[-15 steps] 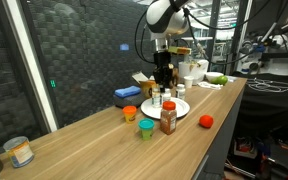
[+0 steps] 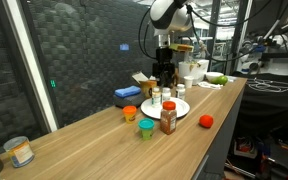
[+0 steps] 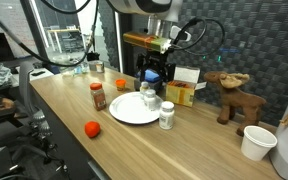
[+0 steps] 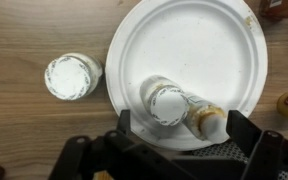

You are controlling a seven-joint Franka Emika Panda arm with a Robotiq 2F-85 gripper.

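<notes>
On a round white plate (image 4: 189, 32) stand two small white-capped bottles. One bottle (image 4: 168, 103) is between my fingers as seen from above, and the other bottle (image 4: 212, 124) is close beside it, near the right finger. My gripper is over the plate with its fingers apart and gripping nothing. From the side, the gripper (image 2: 166, 80) hangs just above the bottle caps. A third white bottle (image 3: 167, 115) stands on the table just off the plate, also seen as the lone bottle (image 4: 72, 76) in the wrist view.
Around the plate are a brown jar with an orange-red lid (image 2: 168, 117), a red ball-like item (image 2: 206, 121), a teal cup (image 2: 146, 128) and an orange cup (image 2: 130, 113). Behind stand an open box (image 3: 185, 88) and a toy deer (image 3: 238, 98). The table's left stretch is largely clear.
My gripper has shifted only slightly above the plate. The plate, bottles and surrounding objects stand where they were.
</notes>
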